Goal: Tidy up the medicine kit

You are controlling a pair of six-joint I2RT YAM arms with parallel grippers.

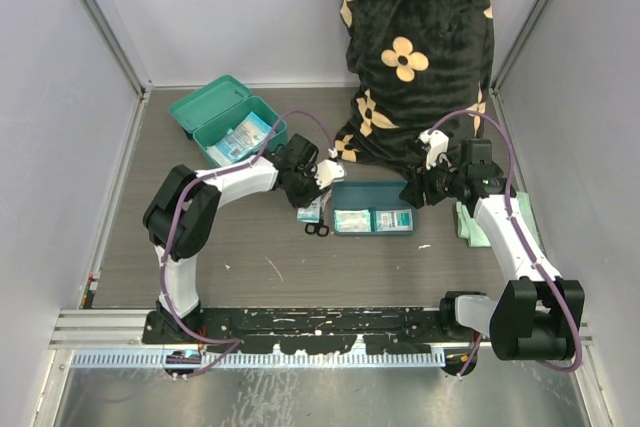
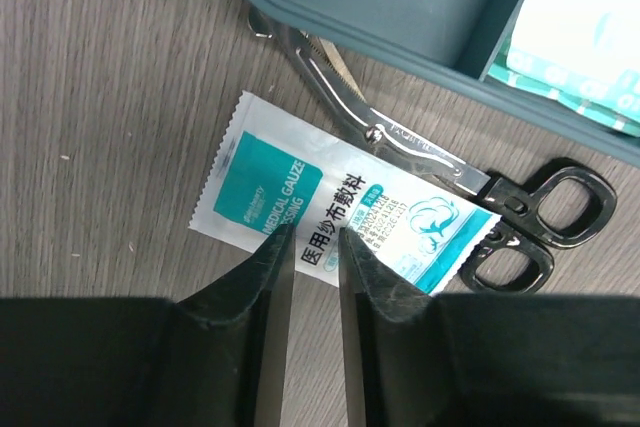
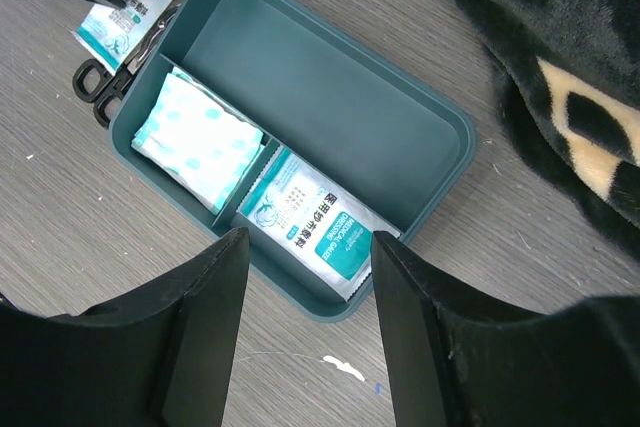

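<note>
A medical gauze packet [image 2: 255, 197] lies across steel scissors [image 2: 545, 207] on the floor, just left of the grey divided tray [image 3: 330, 87]. My left gripper is down at the packet, its fingertips part open over the middle of it. Inside the tray, white-green packets [image 3: 195, 137] and a gauze packet [image 3: 310, 222] fill two compartments; the large one is empty. My right gripper stands open over the tray's front right, holding nothing.
An open green box [image 1: 215, 107] with packets sits at the back left. A dark patterned blanket [image 1: 410, 57] rises behind the tray. A green cloth [image 1: 475, 232] lies at the right. The front floor is mostly clear.
</note>
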